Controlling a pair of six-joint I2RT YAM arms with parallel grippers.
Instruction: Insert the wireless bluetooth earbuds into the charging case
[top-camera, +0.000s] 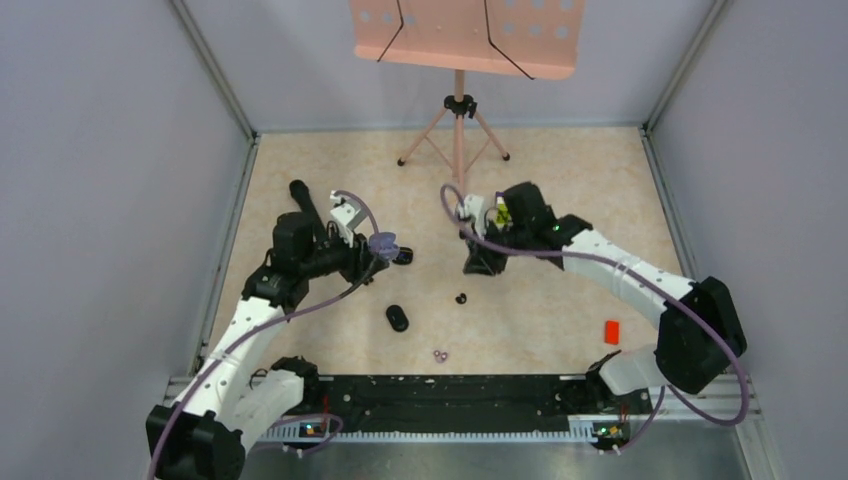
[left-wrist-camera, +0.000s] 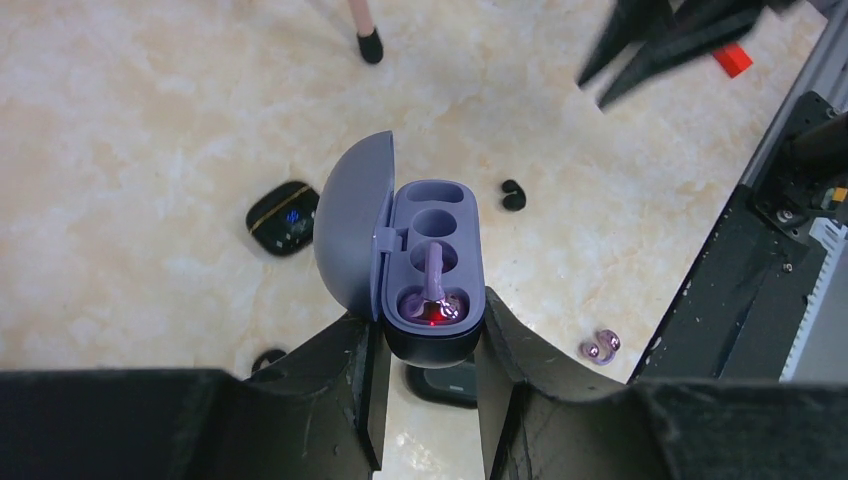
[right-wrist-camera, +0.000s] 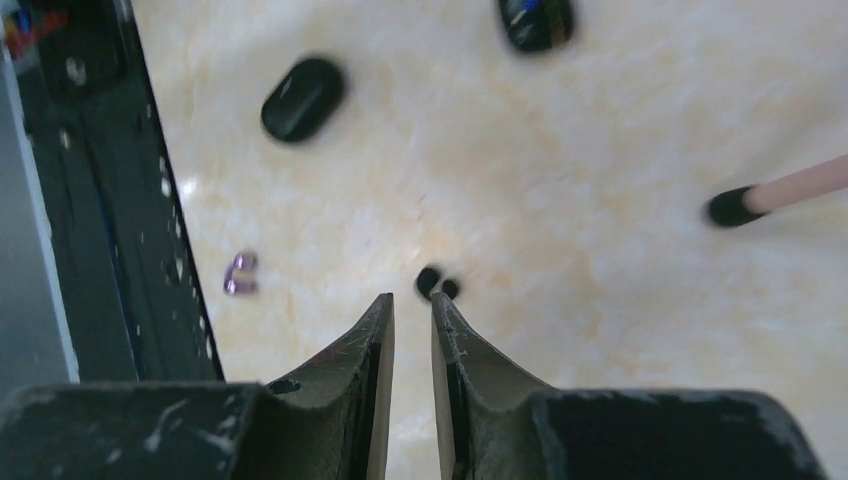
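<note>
A lavender charging case (left-wrist-camera: 428, 270) with its lid raised is held in my left gripper (top-camera: 368, 262), which is shut on it. One lavender earbud sits in its lower slot, with a red light showing. One lavender earbud (left-wrist-camera: 600, 347) lies near the front edge, also visible in the top view (top-camera: 440, 356). My right gripper hangs over the table, its fingertips a little apart with nothing visible between them, above a small black earbud.
Two dark cases (top-camera: 397, 318) (left-wrist-camera: 282, 217) lie on the table. The pink stand (top-camera: 459, 140) is at the back, a red block (top-camera: 611, 332) at the right front. The right half of the table is mostly clear.
</note>
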